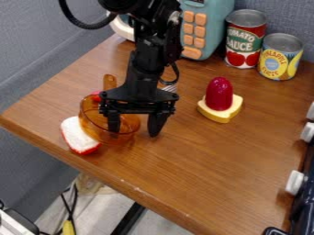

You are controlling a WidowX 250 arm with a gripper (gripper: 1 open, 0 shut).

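My black gripper (134,121) is at the middle left of the camera view, over an orange translucent bowl (95,119) with a red object at its far rim. Its fingers are open and do not hold the bowl. A white and red piece (76,138) lies on the table just left of the bowl, near the left edge. A wooden handle (109,81) shows behind the bowl.
A red object on a yellow base (219,95) stands right of me. Two cans (244,39) and a teal toy appliance (199,27) are at the back, a black appliance (299,193) at the right. The front middle of the wooden table (196,174) is clear.
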